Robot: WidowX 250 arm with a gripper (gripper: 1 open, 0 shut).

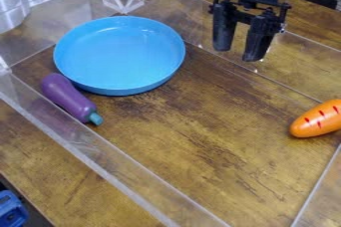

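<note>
A black gripper [241,34] hangs over the upper middle of the wooden surface, right of a blue plate [118,54]; its two fingers stand apart with nothing visible between them. A purple toy eggplant [66,96] lies below and left of the plate. An orange toy carrot [317,118] with red marks lies at the right edge.
Clear plastic strips [100,168] border the surface. A white object [123,1] stands at the back left, and a blue object [8,209] is at the lower left corner. The middle and front of the surface are bare.
</note>
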